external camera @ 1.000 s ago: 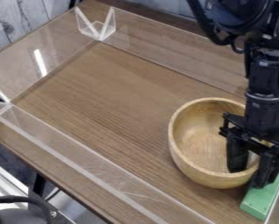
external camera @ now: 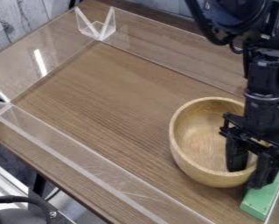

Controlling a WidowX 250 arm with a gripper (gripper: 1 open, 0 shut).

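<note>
A pale wooden bowl (external camera: pixel 198 145) sits at the right of the table. My black gripper (external camera: pixel 251 157) comes down over its right side, its fingers around the bowl's right wall and rim. It looks shut on that wall, though the dark fingertips are hard to make out. A green block (external camera: pixel 261 203) lies just beside the bowl at the lower right, partly hidden behind the gripper.
The wooden table (external camera: pixel 101 96) is clear in the middle and left. Transparent plastic walls border it, with a clear bracket (external camera: pixel 94 26) at the back left. Black cables or arm parts show at the lower left.
</note>
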